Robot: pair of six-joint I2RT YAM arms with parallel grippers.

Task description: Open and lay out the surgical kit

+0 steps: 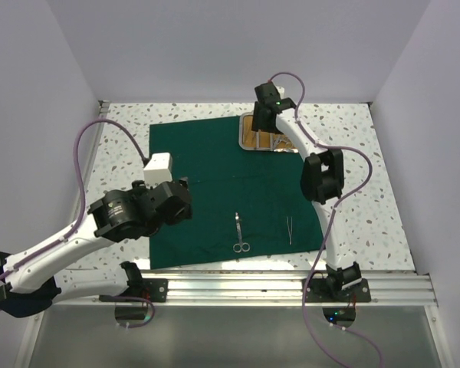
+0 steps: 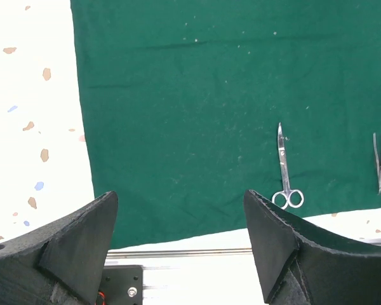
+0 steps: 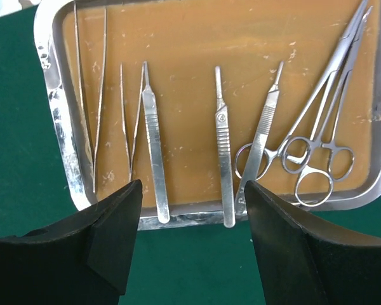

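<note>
The green cloth (image 1: 199, 161) lies spread, with scissors (image 2: 284, 175) and tweezers (image 2: 378, 165) on its front part. The steel tray (image 3: 63, 140) at the back holds tweezers, slim handled instruments (image 3: 155, 152) and several ringed clamps (image 3: 317, 101). My right gripper is over the tray's near rim, fingers apart either side of two handled instruments, holding nothing visible. My left gripper hangs over the left part of the cloth, open, nothing between its fingers.
Speckled table (image 1: 115, 169) borders the cloth, with walls at back and sides and a metal rail along the front. The middle and left of the cloth are clear.
</note>
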